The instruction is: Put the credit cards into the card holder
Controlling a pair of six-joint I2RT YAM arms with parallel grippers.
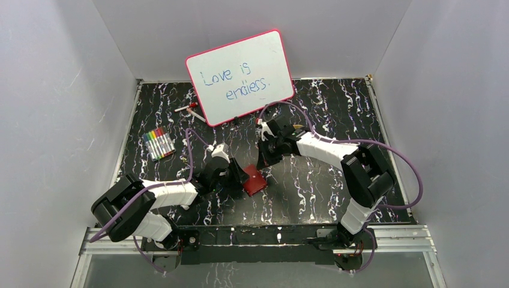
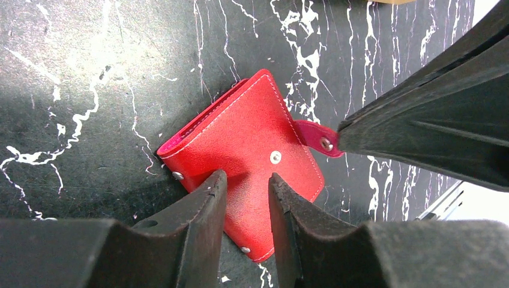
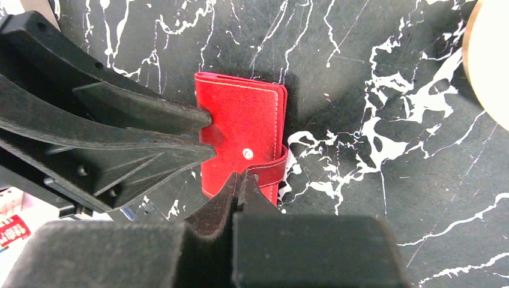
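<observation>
The red card holder (image 1: pixel 256 182) lies closed on the dark marbled table between my two arms. In the left wrist view, my left gripper stands part open over the holder (image 2: pixel 255 135), red leather showing between its fingertips. My right gripper is shut at the holder's strap (image 3: pixel 269 171). In the left wrist view, the strap (image 2: pixel 312 135) sticks out from the holder's side, its snap showing, and its end meets the right fingertips (image 2: pixel 348 139). Whether they pinch it I cannot tell. No credit cards are visible.
Behind the arms leans a whiteboard (image 1: pixel 243 78) with writing. Several coloured markers (image 1: pixel 159 143) lie at the left. A pale, tan-rimmed object (image 3: pixel 495 60) stands right of the holder, mostly hidden under the right arm from above. The table front right is clear.
</observation>
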